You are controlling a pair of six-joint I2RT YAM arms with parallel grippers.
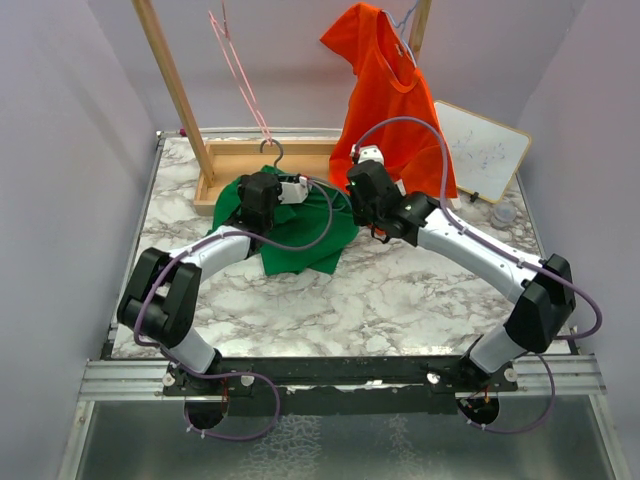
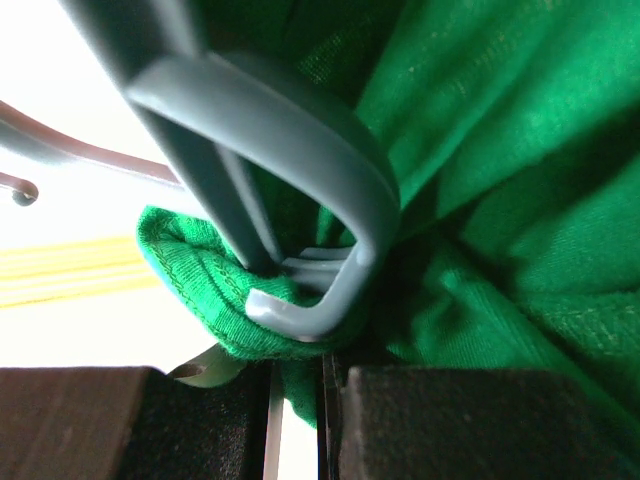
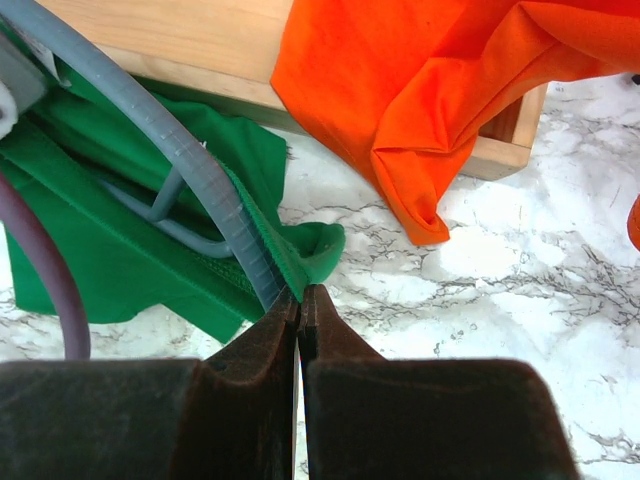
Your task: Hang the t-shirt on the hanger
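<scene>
A green t-shirt [image 1: 295,255] with a grey hanger [image 3: 170,130] inside its neck is stretched between my grippers over the table. My left gripper is shut on bunched green cloth beside the hanger's grey frame [image 2: 270,130]. My right gripper is shut on the shirt's edge at the end of the hanger's arm. In the top view the hanger's hook [image 1: 270,150] stands up behind my left gripper, near a pink hanger [image 1: 240,80] dangling from above.
An orange t-shirt [image 1: 390,100] hangs at the back right, low beside my right gripper. A wooden box base [image 1: 235,160] with posts stands at the back. A whiteboard [image 1: 480,140] leans at the right. The front of the table is clear.
</scene>
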